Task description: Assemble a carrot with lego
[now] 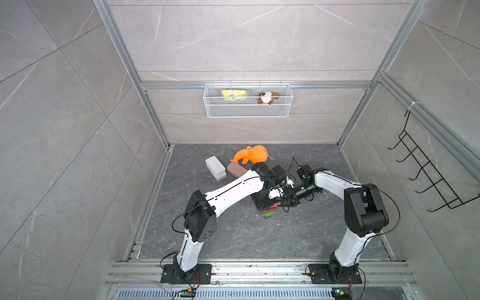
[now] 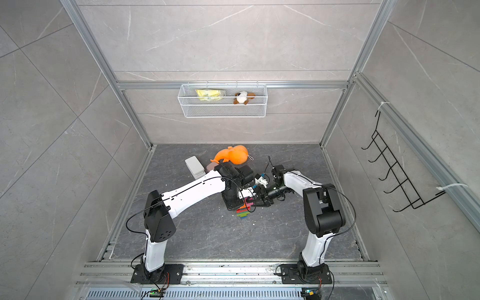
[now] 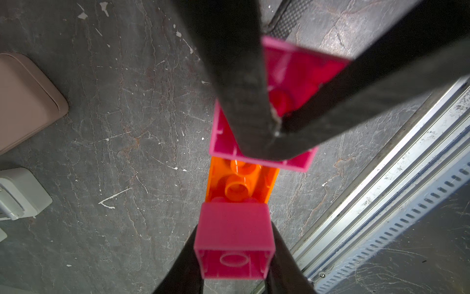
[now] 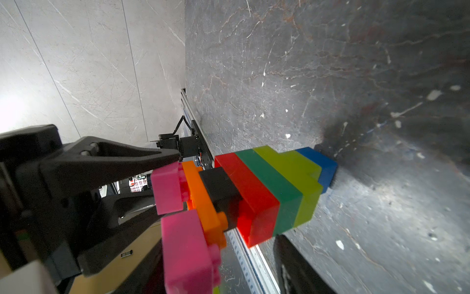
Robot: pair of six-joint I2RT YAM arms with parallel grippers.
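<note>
The carrot stack hangs in the right wrist view: a blue brick (image 4: 320, 164), lime brick (image 4: 296, 176), green brick (image 4: 269, 188), red brick (image 4: 252, 201), black brick (image 4: 220, 188) and orange brick (image 4: 201, 203). A pink brick (image 4: 183, 245) sits on the orange end. My right gripper is shut on the stack, one finger against the pink brick and the other by the red. A second pink brick (image 3: 235, 240) is gripped by my left gripper, its studs against the orange brick (image 3: 240, 181). Whether they are fully seated I cannot tell.
Behind the arms lie an orange toy (image 1: 252, 154), a white case (image 1: 215, 167) and a brown case (image 1: 236, 170). A wire basket (image 1: 247, 101) hangs on the back wall. Both front corners of the floor are clear.
</note>
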